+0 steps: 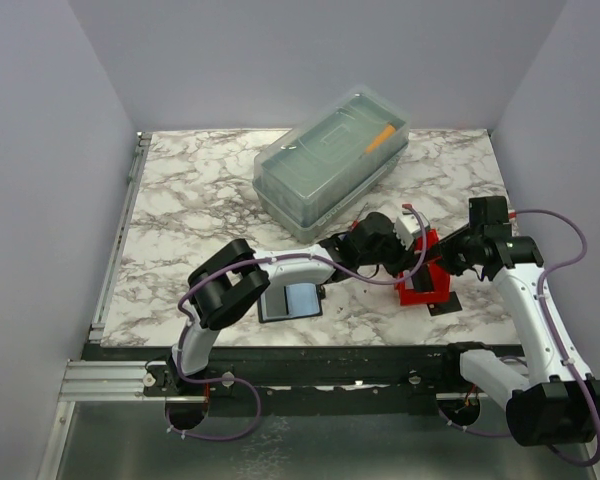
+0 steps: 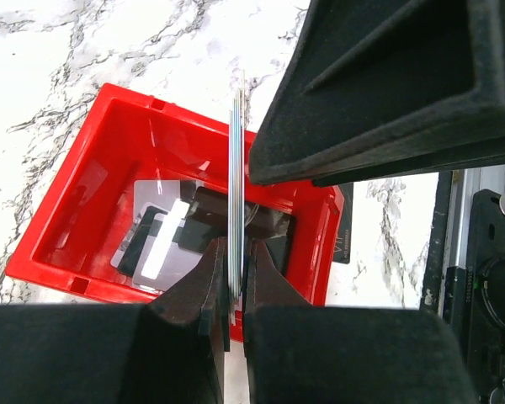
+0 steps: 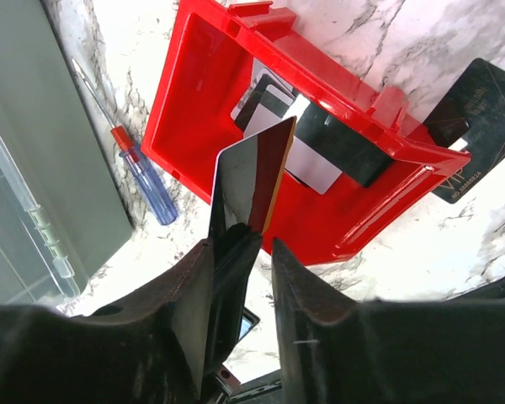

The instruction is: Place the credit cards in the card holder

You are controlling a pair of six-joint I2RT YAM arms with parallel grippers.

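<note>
My left gripper is shut on a thin stack of cards (image 2: 236, 168), seen edge-on in the left wrist view, standing upright above the red bin (image 2: 84, 143). More cards (image 2: 177, 231), grey and black, lie flat in that bin. My right gripper is part open; in the right wrist view its fingers (image 3: 299, 290) stand close to the held cards and the left gripper's dark tip. Nothing clearly sits between them. To the left in the top view lies what looks like the opened card holder (image 1: 289, 302), grey and blue inside.
A black card (image 3: 475, 130) lies on the table beside the bin. Behind stands a large clear lidded box (image 1: 325, 160), with a screwdriver (image 3: 135, 160) alongside. Bare marble extends across the left and back of the table.
</note>
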